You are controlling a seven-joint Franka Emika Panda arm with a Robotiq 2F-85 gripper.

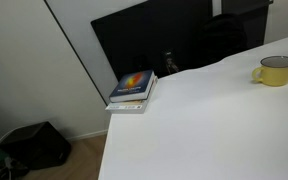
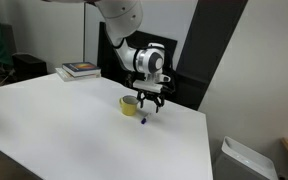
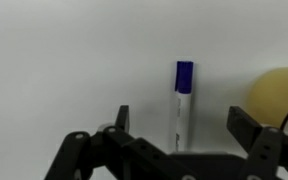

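In the wrist view a white marker with a blue cap lies on the white table, between the two spread fingers. My gripper is open and hovers above it, holding nothing; the marker's lower end is hidden behind the gripper body. A yellow mug stands close to the right finger, partly cut off by the frame. Exterior view 2 shows the gripper over the table, with the marker below it and the yellow mug beside it.
Stacked books sit at the table's far corner. A pale grey bin stands off the table's right side. Much of the white table is bare.
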